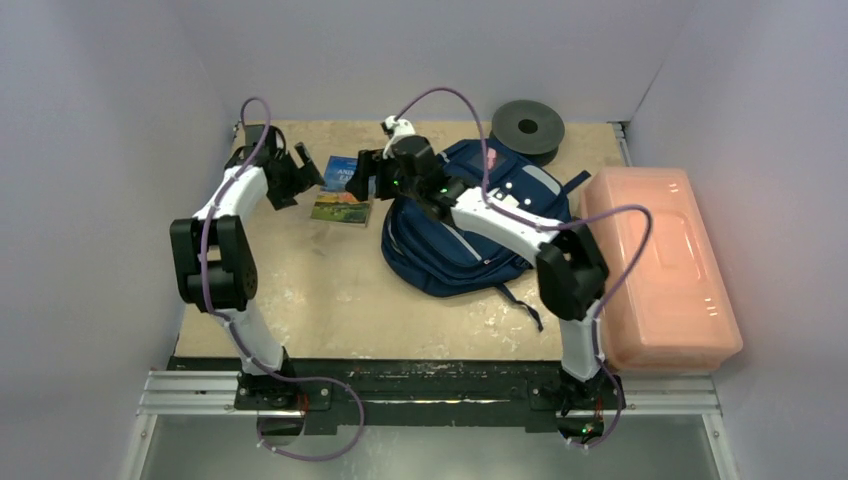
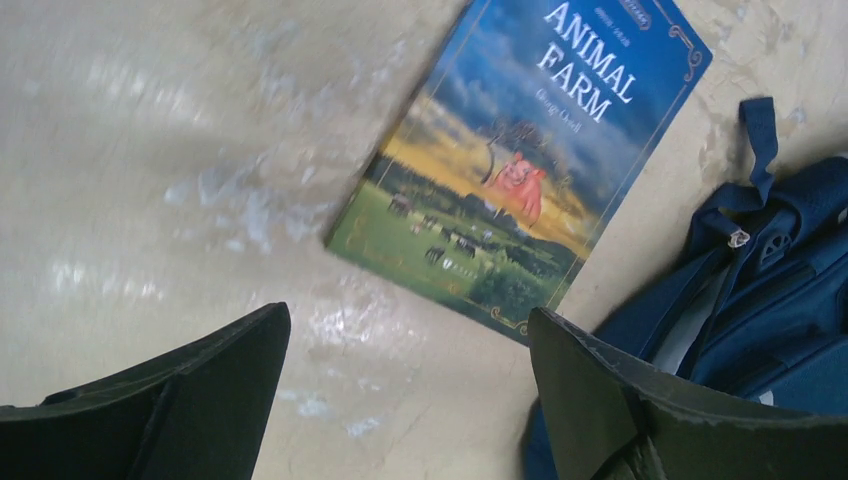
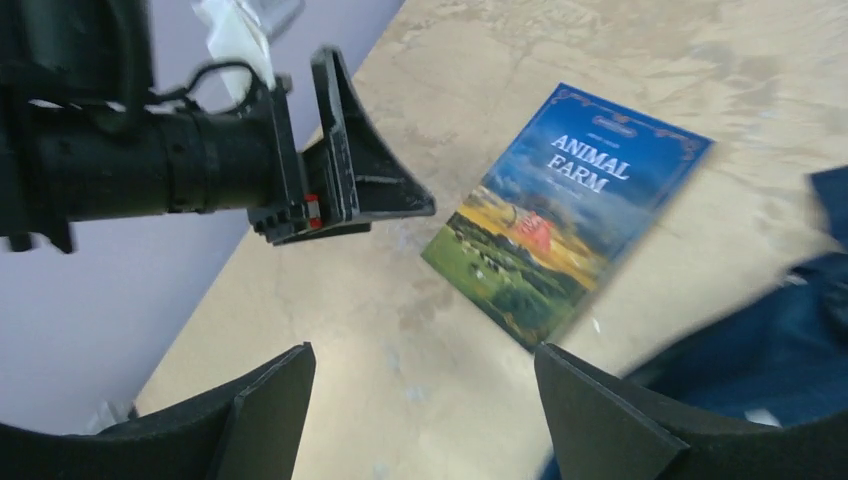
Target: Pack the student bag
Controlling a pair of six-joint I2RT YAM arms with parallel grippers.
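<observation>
The blue "Animal Farm" book point(image 1: 342, 207) lies flat on the table left of the bag, cover up. It shows whole in the right wrist view. Lying on its back, the navy student bag point(image 1: 440, 265) fills the middle right; its front panel rests flat, and the contents are hidden. My left gripper point(image 1: 311, 167) is just left of the book, its fingers open and empty, with wide-apart fingers point(image 2: 220, 370) in its own wrist view. At the book's right side my right gripper point(image 1: 358, 175) hovers, its fingers point(image 3: 270, 395) spread with nothing between them.
A dark round spool point(image 1: 528, 128) stands behind the bag. At the right edge sits a pinkish translucent bin point(image 1: 660, 260). A bag strap point(image 1: 522, 304) trails toward the front. The table's front left is clear.
</observation>
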